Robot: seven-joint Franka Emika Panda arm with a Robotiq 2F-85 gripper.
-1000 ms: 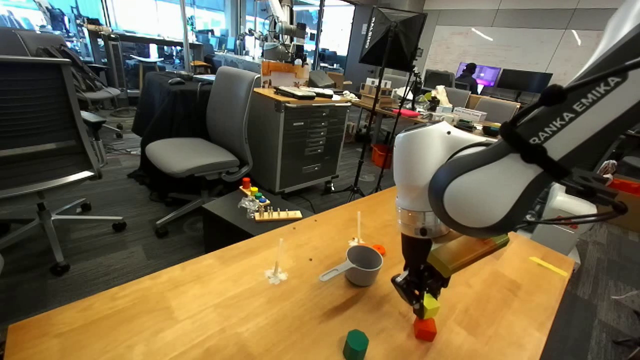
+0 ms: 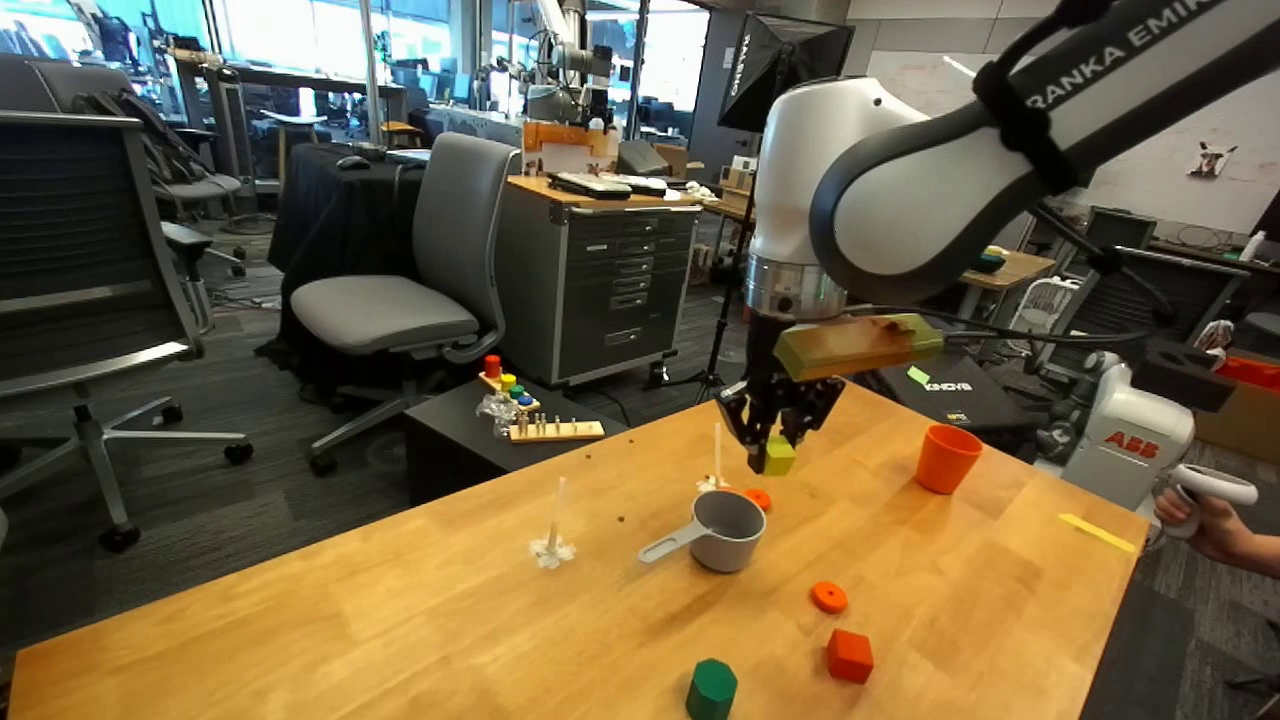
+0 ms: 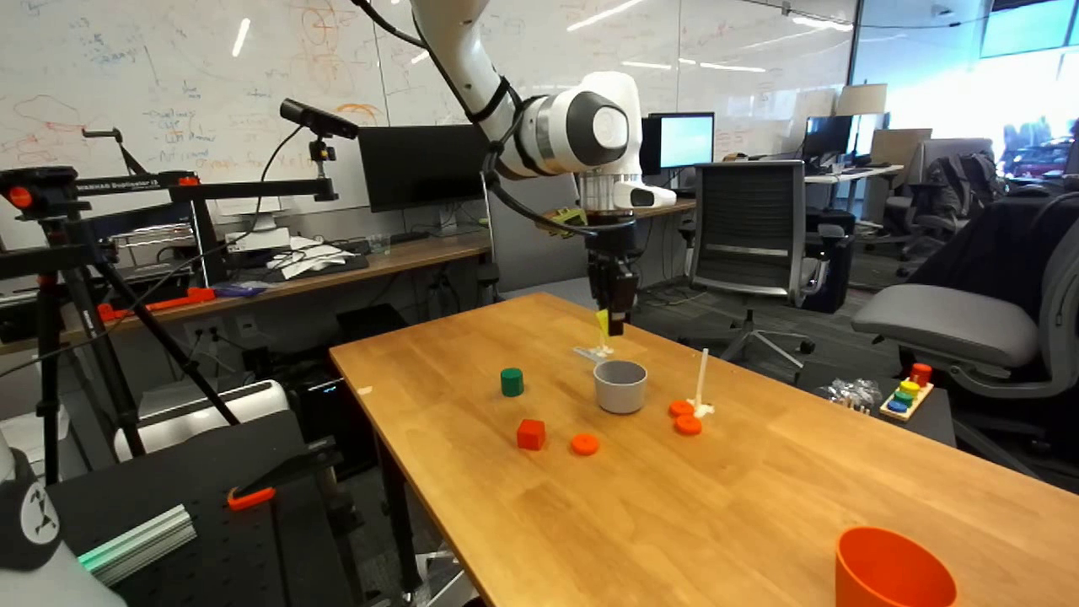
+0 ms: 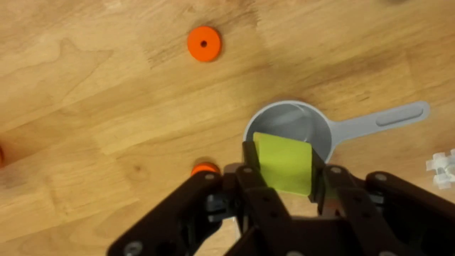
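My gripper is shut on a yellow-green block (image 4: 284,163), one finger on each side of it. In the first exterior view the block (image 2: 779,456) hangs well above the table. Seen from the wrist, it overlaps the near part of a grey measuring cup (image 4: 288,117), whose handle points right. That cup (image 2: 727,546) stands upright on the table, below the gripper in the first exterior view. A red block (image 2: 849,656) and a green hexagonal block (image 2: 713,690) rest nearer the front.
Orange discs lie around the cup, one of them (image 3: 584,444) near the red block. Two thin upright pegs (image 2: 555,516) stand on the table. An orange cup (image 2: 948,460) is farther off, and the table's left part (image 2: 360,612) is bare.
The gripper has risen with the yellow-green block from just above the red block and moved toward the back, left in the first exterior view. The orange disc near the red block is now uncovered.
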